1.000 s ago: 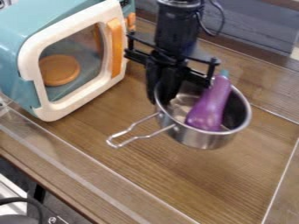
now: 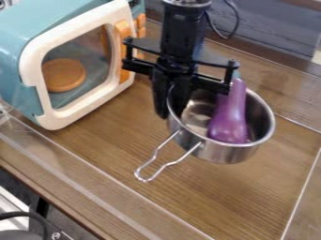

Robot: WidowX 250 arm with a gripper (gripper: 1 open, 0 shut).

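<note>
A steel pot [image 2: 236, 144] with a wire handle pointing toward the front left holds a purple eggplant [image 2: 228, 115]. My black gripper [image 2: 174, 105] is at the pot's left rim; its fingertips are dark and partly hidden, and whether the rim is between them is hard to tell. The gripper looks shut.
A toy microwave [image 2: 45, 66] in teal and white stands at the left, with an orange disc inside. The wooden counter [image 2: 150, 202] is clear in front, with a wall behind and an edge at the lower left.
The pot, with the eggplant in it, has shifted slightly right and its handle has swung lower toward the front. My gripper has moved a little along with it.
</note>
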